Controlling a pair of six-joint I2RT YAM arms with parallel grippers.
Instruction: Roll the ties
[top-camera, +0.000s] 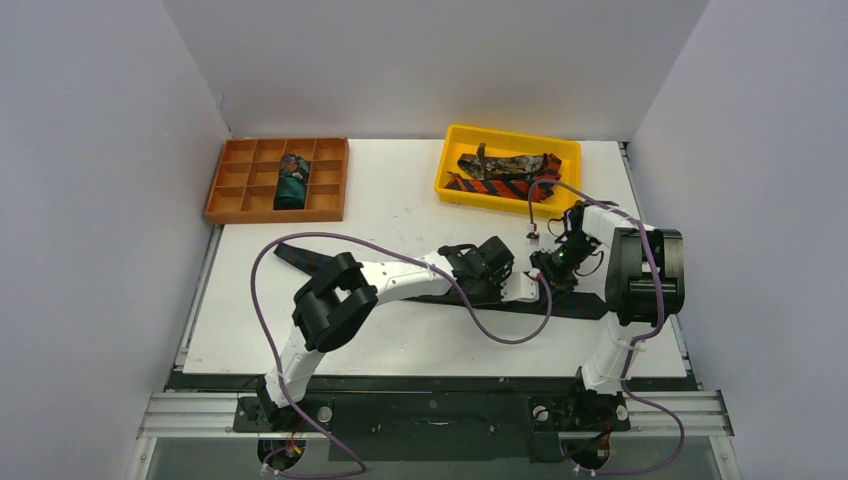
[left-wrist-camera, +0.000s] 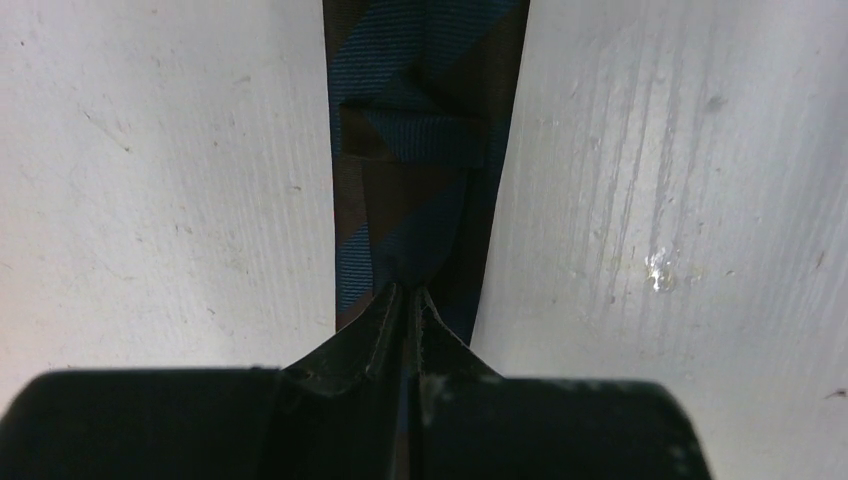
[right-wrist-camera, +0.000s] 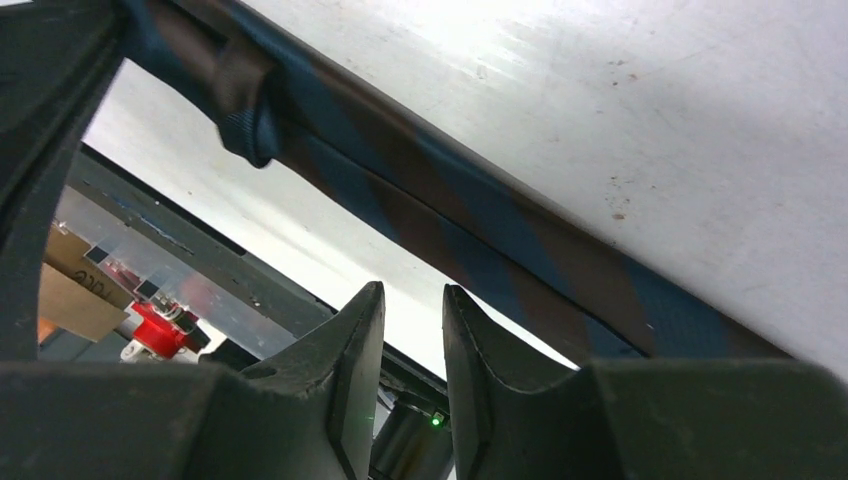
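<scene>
A dark blue-and-brown striped tie (top-camera: 585, 306) lies lengthwise across the table, its narrower end (top-camera: 293, 257) at the left. Part of it is hidden beneath the left arm. In the left wrist view the upper layer of the tie (left-wrist-camera: 412, 205) gathers into the fingertips of my left gripper, which is shut on it. A small fold (right-wrist-camera: 245, 105) stands up from the tie near the left gripper's dark body in the right wrist view. My right gripper is partly open, nothing between its fingers, with the tie passing just beyond the fingertips.
A wooden divided tray (top-camera: 235, 215) at the back left holds two rolled ties, one dark green and one flowered (top-camera: 291, 182). In the yellow bin (top-camera: 447, 195) at the back lie an orange-striped tie (top-camera: 500, 188) and a camouflage-patterned one (top-camera: 515, 167). Bare table (top-camera: 450, 355) shows in front.
</scene>
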